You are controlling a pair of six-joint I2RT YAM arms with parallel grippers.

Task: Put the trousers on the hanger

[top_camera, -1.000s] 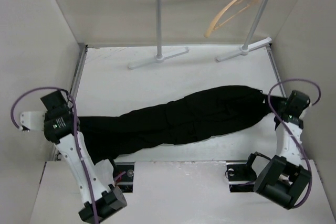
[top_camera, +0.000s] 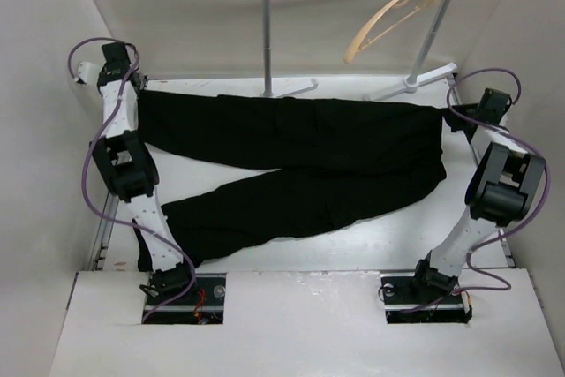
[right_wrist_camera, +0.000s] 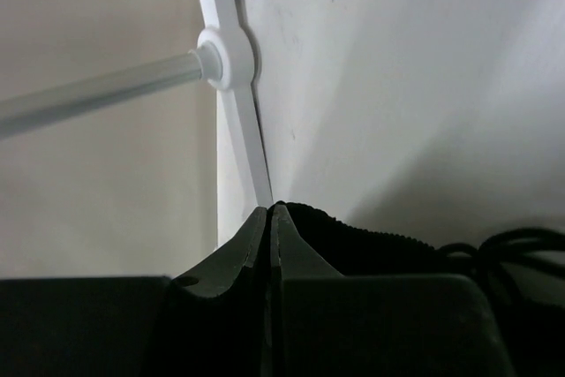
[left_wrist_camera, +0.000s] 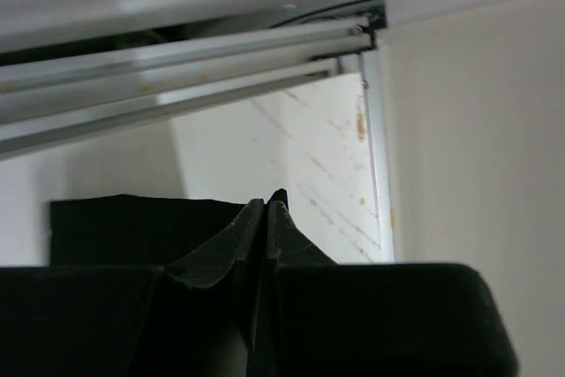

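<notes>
Black trousers lie spread across the white board, legs parted toward the left. My left gripper is shut at the upper left end of the trousers, dark cloth at its fingertips. My right gripper is shut on the upper right corner of the trousers, near the drawstring cord. A wooden hanger hangs from the rail at the upper right.
The white rack stands at the back, its right foot close to my right gripper. Walls bound both sides. Bare board shows along the front and in the gap between the legs.
Both grippers have moved toward the back, drawing the upper part of the trousers up to the rack's feet. The folded trousers have opened out, showing two separated legs.
</notes>
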